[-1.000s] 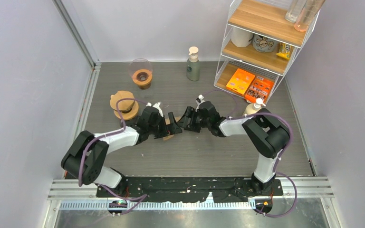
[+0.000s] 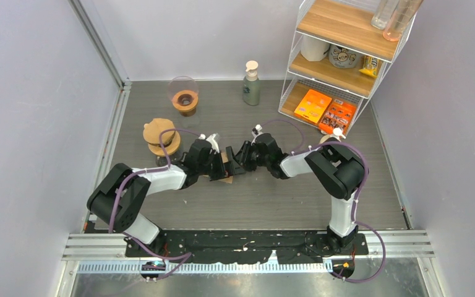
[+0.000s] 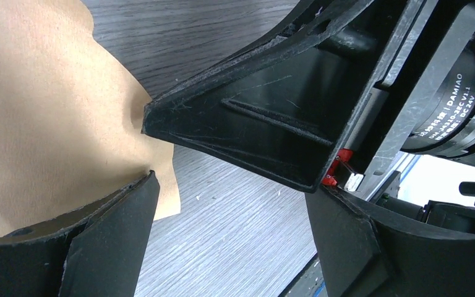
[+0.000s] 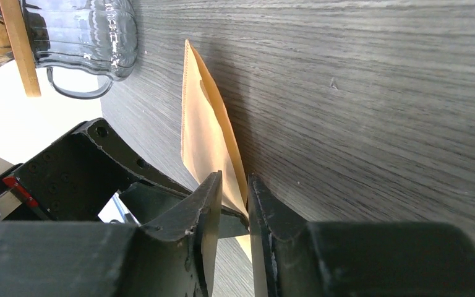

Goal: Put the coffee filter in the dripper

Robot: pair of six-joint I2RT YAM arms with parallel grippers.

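The brown paper coffee filter lies under both grippers at the middle of the table; in the right wrist view the filter (image 4: 201,124) shows a raised folded edge. My left gripper is open, over the filter. My right gripper has its fingertips close together at that folded edge; whether paper is between them is unclear. The dripper (image 2: 185,99), a clear cone with a wooden collar, stands at the back left.
A glass server with a wooden part (image 2: 159,130) stands left of the left gripper. A pump bottle (image 2: 251,90) is at the back, a shelf rack (image 2: 340,25) at the back right. The front table is clear.
Compared with one second ago, both grippers have shifted slightly at the filter, the left one rightward, and the right arm's elbow has moved a little left.
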